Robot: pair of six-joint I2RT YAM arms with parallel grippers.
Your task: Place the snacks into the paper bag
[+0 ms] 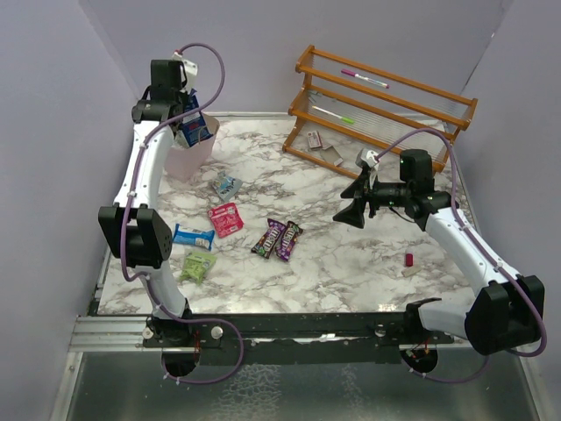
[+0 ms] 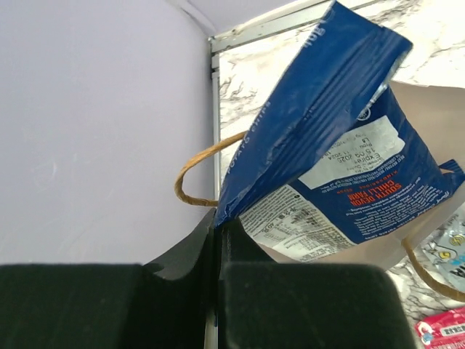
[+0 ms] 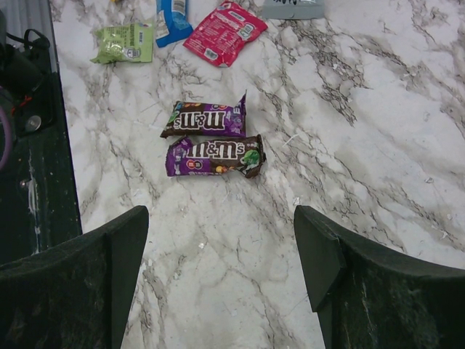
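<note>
At the back left, my left gripper is shut on the top edge of a dark blue snack packet [image 2: 305, 109] over the paper bag [image 1: 182, 160]. On the table lie a silver-blue packet [image 1: 225, 185], a red packet [image 1: 224, 220], a blue packet [image 1: 193, 238], a green packet [image 1: 197, 267] and two M&M's packets [image 1: 267, 238] [image 3: 214, 155]. My right gripper stands open to the right of the M&M's packets, nothing between its fingers.
A wooden rack [image 1: 379, 111] with pens stands at the back right. A small red object [image 1: 408, 260] lies front right. The table's centre has the two M&M's packets on it.
</note>
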